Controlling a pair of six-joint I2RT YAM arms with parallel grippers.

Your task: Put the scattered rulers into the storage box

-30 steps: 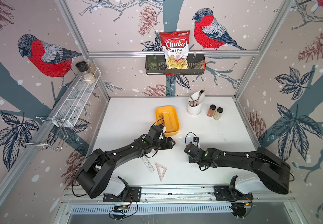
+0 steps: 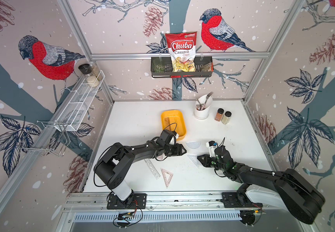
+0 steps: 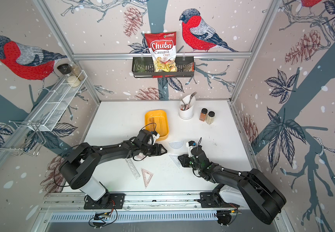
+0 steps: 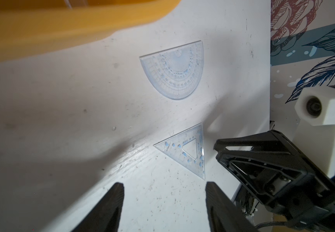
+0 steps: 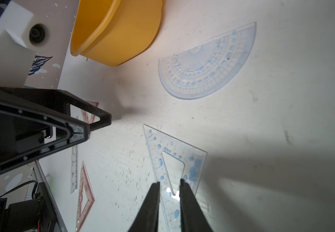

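A clear protractor (image 4: 175,71) lies flat on the table in front of the yellow box (image 2: 179,124). Nearer the front is a clear set square (image 5: 192,162). My right gripper is part open over that set square, nothing visibly held. My left gripper hovers to the left of the same set square, fingers apart and empty. A clear straight ruler (image 2: 152,169) and a pink triangle (image 2: 166,177) rest at the front left. Another pink triangle (image 5: 91,112) is partly hidden by the left arm. Inside the box lies a brownish ruler (image 3: 152,123).
A white cutlery holder (image 2: 201,112) and two spice jars (image 2: 222,116) stand at the back right. A dark basket (image 2: 155,73) with a chips bag hangs on the back wall. Table space left of the box is clear.
The right arm has drawn back to the right and turned, uncovering the protractor and clear set square. My left gripper has shifted slightly to the right.
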